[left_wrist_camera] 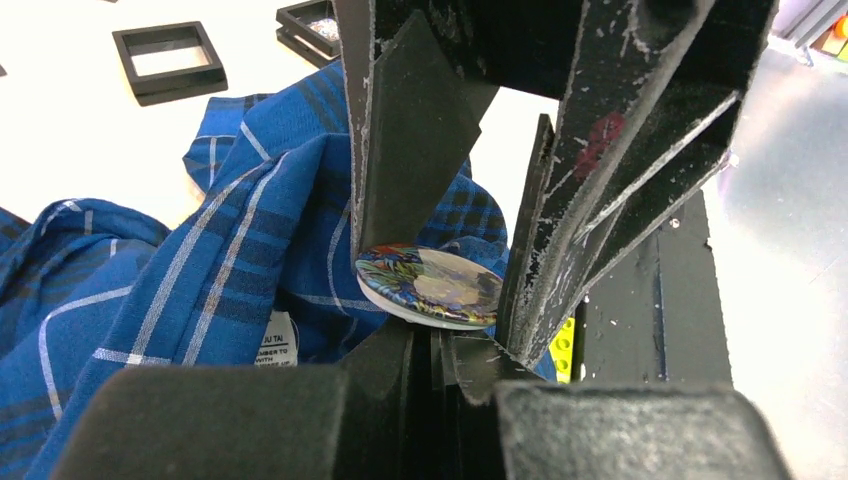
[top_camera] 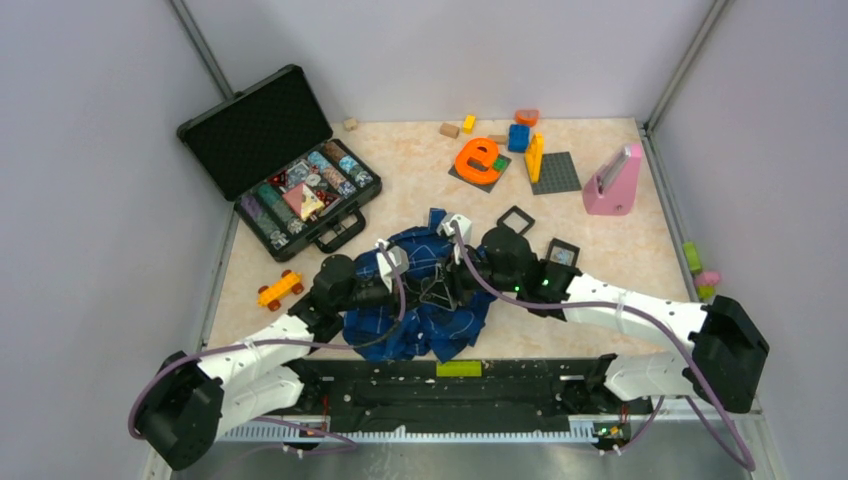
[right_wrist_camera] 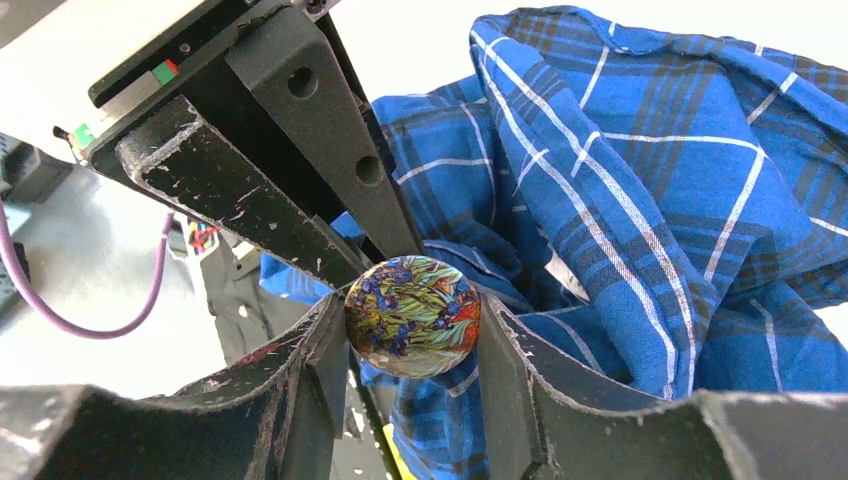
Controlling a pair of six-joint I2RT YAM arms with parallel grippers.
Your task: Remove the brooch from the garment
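Observation:
The round brooch [right_wrist_camera: 425, 335] has a colourful picture face and a white rim. My right gripper is shut on it, one finger at each side edge. In the left wrist view the brooch [left_wrist_camera: 435, 285] appears tilted, close above the fingertips of my left gripper. These are shut at its underside; what lies between them is hidden. The blue plaid garment [top_camera: 405, 335] lies bunched under both grippers, and its folds [right_wrist_camera: 650, 180] rise behind the brooch. Whether cloth still joins the brooch's back cannot be seen.
An open black case [top_camera: 345, 225] of chips stands at the back left, with a yellow toy car [top_camera: 281, 290] below it. Two small dark frames [top_camera: 516, 220] lie right of the garment. A pink object [top_camera: 613, 185] stands at the far right.

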